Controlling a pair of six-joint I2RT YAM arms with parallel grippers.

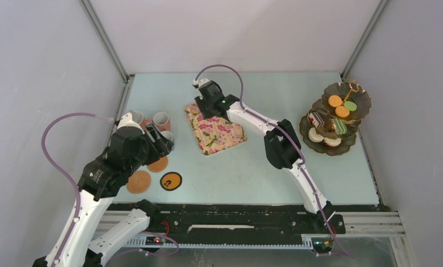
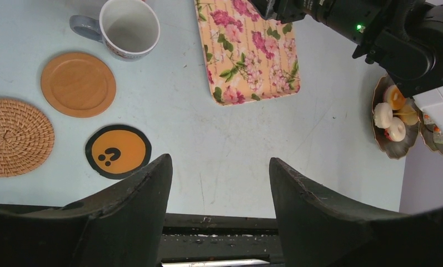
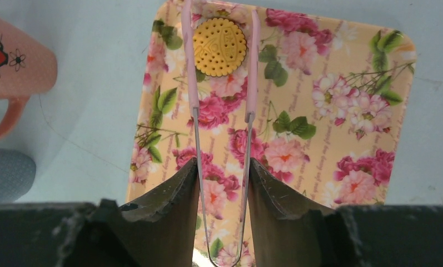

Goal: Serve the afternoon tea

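A round yellow biscuit lies at the back left of the floral tray. My right gripper is shut on metal tongs with pink tips. In the right wrist view those tips stand on either side of the biscuit; whether both touch it I cannot tell. From the top, the right gripper hangs over that corner of the tray and hides most of the biscuit. Near the cups, my left gripper is part open and empty, with a gap between its fingers.
A tiered stand with several sweets is at the right. Cups stand left of the tray, partly behind the left arm. A paw-print coaster, a brown coaster and a woven mat lie front left. The front middle is clear.
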